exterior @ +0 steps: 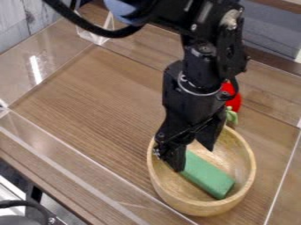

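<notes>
A pale wooden bowl (177,189) sits at the lower right of the camera view, with a green block (209,178) lying inside it. My black gripper (186,149) hangs open over the bowl's back left part, beside the block's upper left end; the arm hides part of the bowl behind it.
A red object (231,97) with some green below it is partly hidden behind the arm at the right. The wooden tabletop (94,105) is clear to the left, with raised edges at the back and left.
</notes>
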